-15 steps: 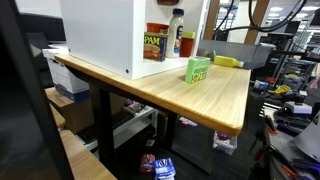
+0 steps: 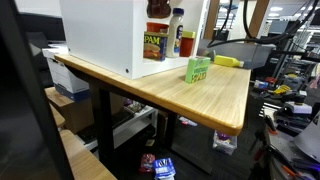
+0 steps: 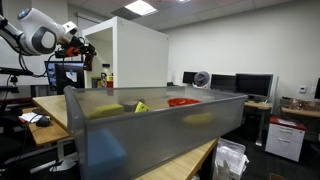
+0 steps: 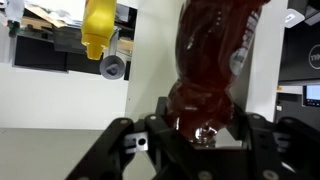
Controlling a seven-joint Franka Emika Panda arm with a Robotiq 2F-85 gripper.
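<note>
A dark red-brown, glossy bottle-like object (image 4: 208, 60) fills the upper middle of the wrist view. My gripper is shut on it, with the black fingers at the bottom of that view. In exterior view 2 the gripper (image 3: 82, 50) is raised at the upper left, near the white cabinet, and the brown object (image 3: 88, 62) hangs below it. Exterior view 1 shows only the lower part of the brown object (image 2: 158, 8) at the top edge, above the SPAM can (image 2: 155, 45); the gripper is outside that view.
On the wooden table (image 2: 205, 95) stand a white cabinet (image 2: 105, 35), a white-capped bottle (image 2: 176, 22), a red container (image 2: 187, 44) and a green box (image 2: 197, 69). A yellow bottle (image 2: 229, 61) lies farther back. A grey bin (image 3: 150, 137) holds several items. The table's front is clear.
In exterior view 1 the brown object has come down into sight at the top edge, above the can. The things on the table have not moved.
</note>
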